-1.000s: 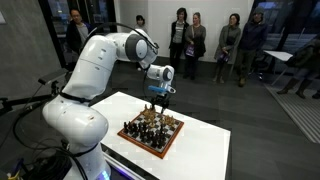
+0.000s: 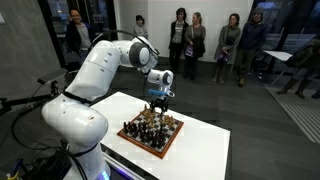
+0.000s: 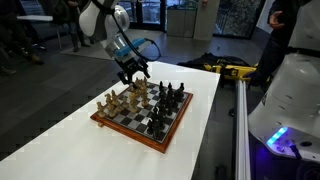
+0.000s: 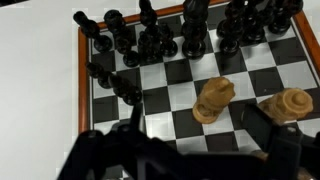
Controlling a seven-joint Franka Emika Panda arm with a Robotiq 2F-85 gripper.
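A chessboard (image 2: pixel 160 147) with a brown frame lies on the white table, bearing dark and light wooden pieces. My gripper stands open over the board, pointing down, its dark fingers (image 4: pixel 262 127) spread apart. In the wrist view a light wooden piece (image 4: pixel 213 98) stands on the board just ahead of the gap, clear of both fingers. Another light piece (image 4: pixel 287 104) is close to the right finger. From the side, the gripper (image 3: pixel 133 78) is low over the light pieces at the board's far end. What lies under the palm is hidden.
Dark pieces (image 4: pixel 194 30) crowd along the board's far edge in the wrist view, with several more at its left side. Bare white table (image 3: pixel 50 137) surrounds the board. People (image 2: pixel 195 38) stand behind the table.
Over the last second the arm has come down slightly toward the board's far side. The pieces show no clear movement.
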